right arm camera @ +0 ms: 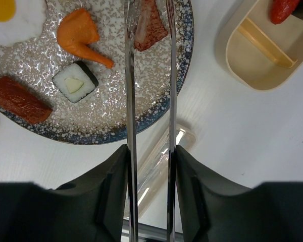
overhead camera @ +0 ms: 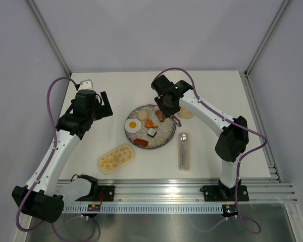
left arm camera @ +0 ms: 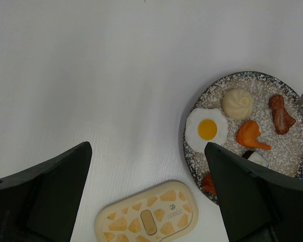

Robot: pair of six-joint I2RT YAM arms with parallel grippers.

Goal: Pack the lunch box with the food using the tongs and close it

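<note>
On the speckled plate (overhead camera: 161, 136) lie a fried egg (left arm camera: 194, 128), a bun (left arm camera: 237, 103), a meat piece (right arm camera: 150, 30), an orange drumstick (right arm camera: 81, 35), sushi (right arm camera: 73, 82) and a sausage (right arm camera: 20, 101). My right gripper is over the meat piece, holding metal tongs that are part open around it; whether they touch it I cannot tell. The lunch box (right arm camera: 262, 75), right of the plate, holds a red item and other food. My left gripper hangs open left of the plate, with nothing between its fingers.
A patterned beige lid (overhead camera: 116, 159) lies front left of the plate. A clear cutlery case (overhead camera: 184, 151) with metal cutlery lies front right. The table (overhead camera: 106, 85) is clear at the back left and far right.
</note>
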